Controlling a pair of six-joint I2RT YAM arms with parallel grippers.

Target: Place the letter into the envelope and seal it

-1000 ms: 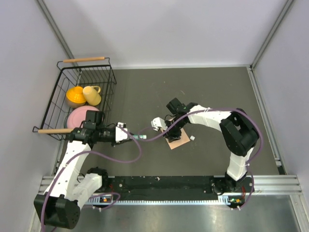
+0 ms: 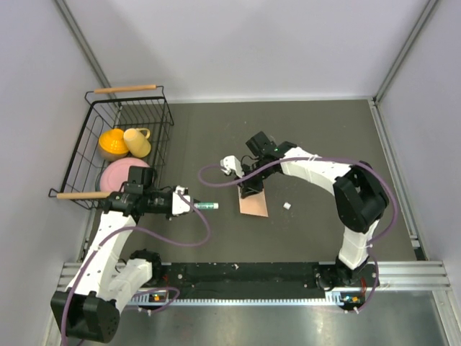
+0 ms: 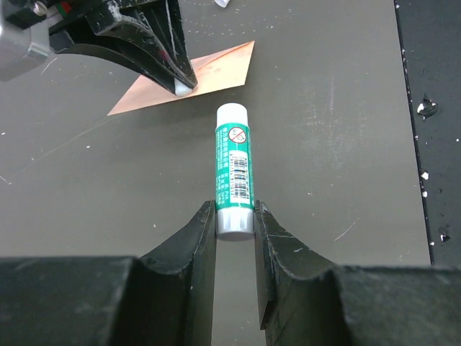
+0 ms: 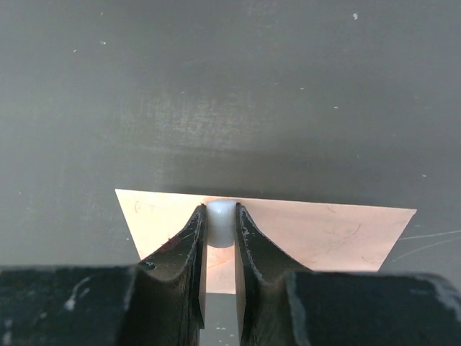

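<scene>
A glue stick (image 3: 234, 162) with green label and white cap is held upright-to-camera in my left gripper, shut on its base; in the top view it sticks out sideways. The pinkish envelope (image 2: 253, 207) lies at the table's middle, with my right gripper over it, shut on a small white cylindrical thing at the envelope's edge. The left wrist view shows the envelope (image 3: 223, 68) with the tips of the right gripper on it. Whether a letter is inside I cannot tell.
A small white piece (image 2: 287, 205) lies right of the envelope on the table (image 2: 324, 130). A wire rack (image 2: 162, 115) with plates, yellow mug and bowl stands at the left. The back and right of the table are clear. Purple cables loop over both arms.
The right arm has shifted up and slightly left in the top view, and the envelope has turned so its near edge lies more level. The left arm is unchanged.
</scene>
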